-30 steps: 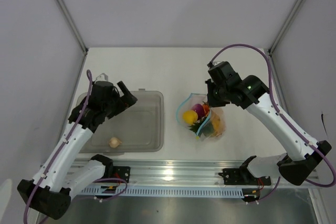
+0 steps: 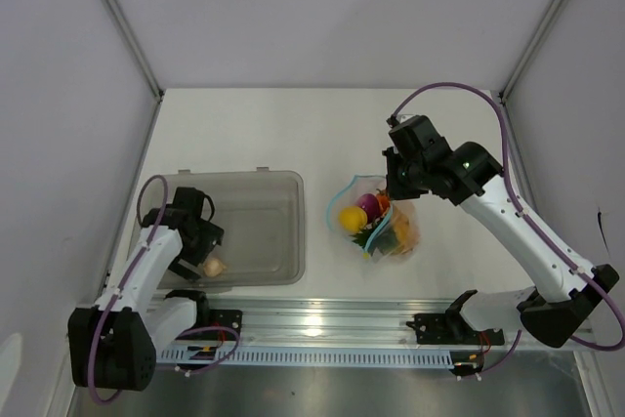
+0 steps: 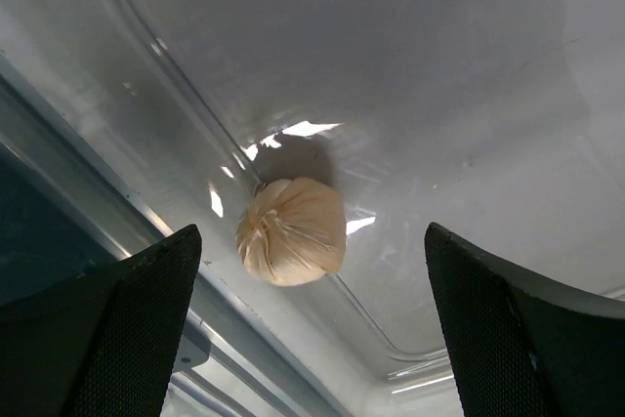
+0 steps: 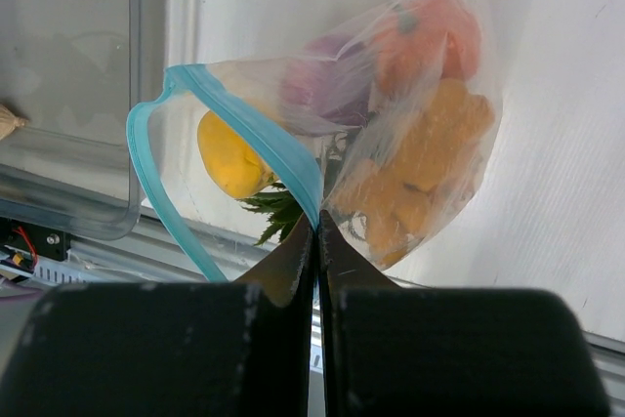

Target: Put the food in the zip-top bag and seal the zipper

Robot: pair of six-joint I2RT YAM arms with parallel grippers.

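Observation:
A small tan, pouch-shaped food piece [image 3: 293, 231] lies in the clear tray [image 2: 259, 275], near its front wall. My left gripper is open above it, and the piece shows in the gap, touched by neither finger. The zip top bag [image 4: 239, 104] has a blue rim, spread open toward the tray. Inside are a yellow food [image 4: 229, 158], a purple one [image 4: 327, 80], an orange-red one [image 4: 425, 41], brown lumpy pieces [image 4: 415, 173] and dark green leaves [image 4: 278, 207]. My right gripper is shut on the bag's rim at one end of the mouth.
The tray's side walls surround the tan piece, and its front wall is close to it. Metal rail [image 2: 312, 314] runs along the table's front edge. White table [image 2: 322, 134] is clear behind the tray and bag.
My left gripper has come down toward the tan piece. The right arm and bag have barely moved.

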